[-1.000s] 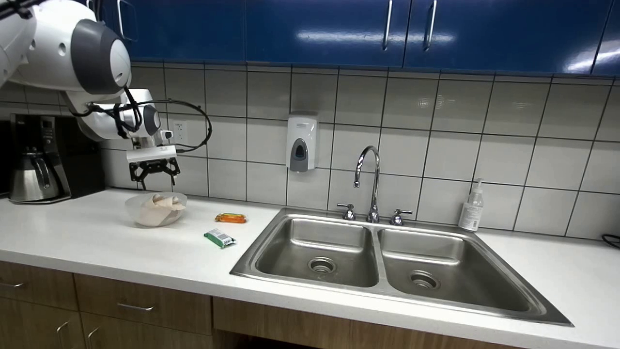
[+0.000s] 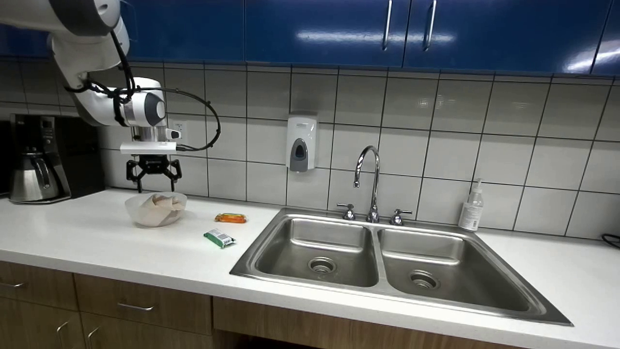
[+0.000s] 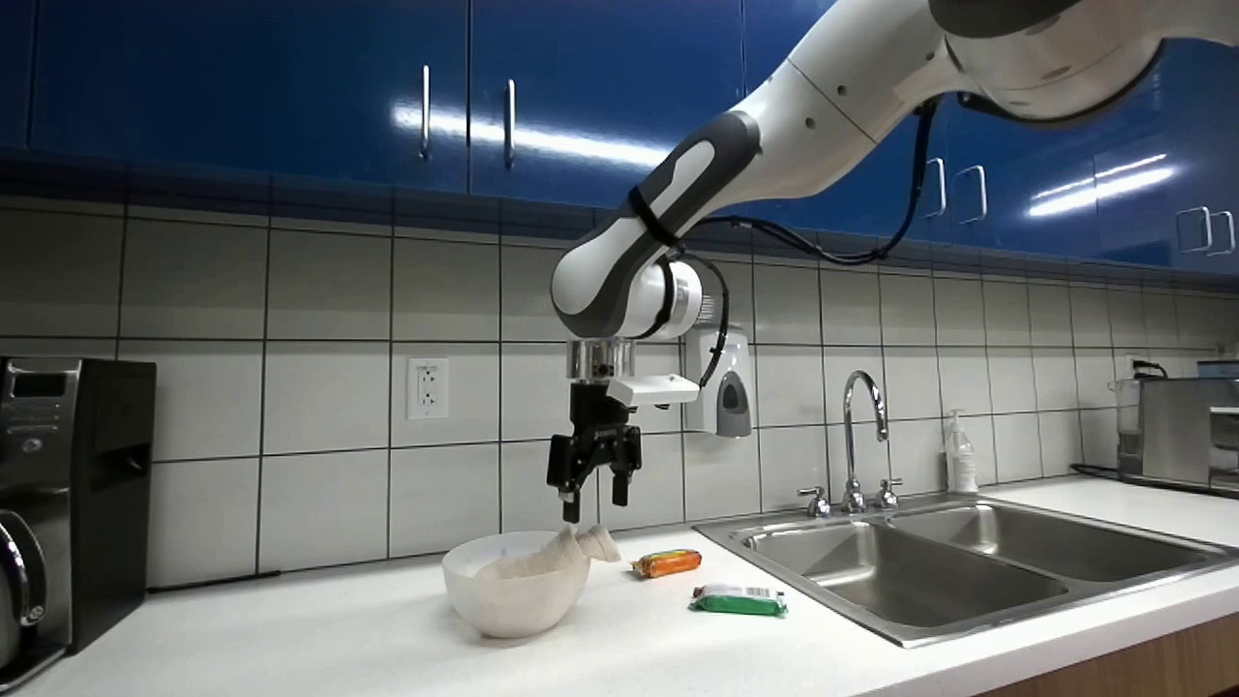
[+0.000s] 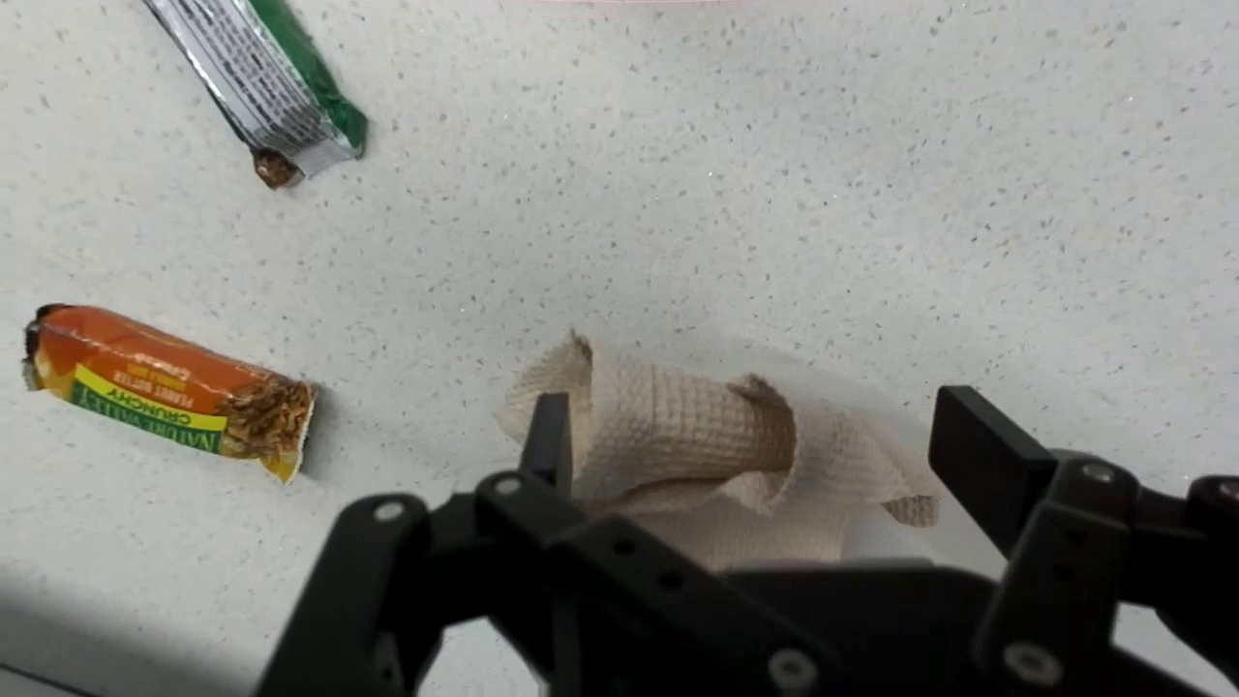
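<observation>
My gripper is open, pointing down, with nothing held between its fingers. Below it stands a translucent white bowl [image 3: 488, 598] on the counter. A crumpled beige cloth [image 4: 685, 430] lies in the bowl, part of it draped over the rim; in the wrist view it shows between and beneath the fingers, clearly apart from them in the exterior views. To the bowl's right lie an orange-wrapped snack bar [image 2: 231, 218] and, nearer the counter's front, a green and silver wrapped bar [image 2: 219, 238]. Most of the bowl is hidden by the gripper in the wrist view.
A double steel sink [image 2: 378, 273] with a faucet [image 2: 372, 174] takes up the counter to the right. The coffee maker [image 2: 49, 157] stands at the left, and the tiled wall with a soap dispenser [image 2: 302, 144] rises behind. Bare counter lies in front of the bowl.
The arm has shifted and my gripper has straightened from a slight tilt to nearly vertical, staying above the bowl. Bowl, cloth and both bars look unmoved.
</observation>
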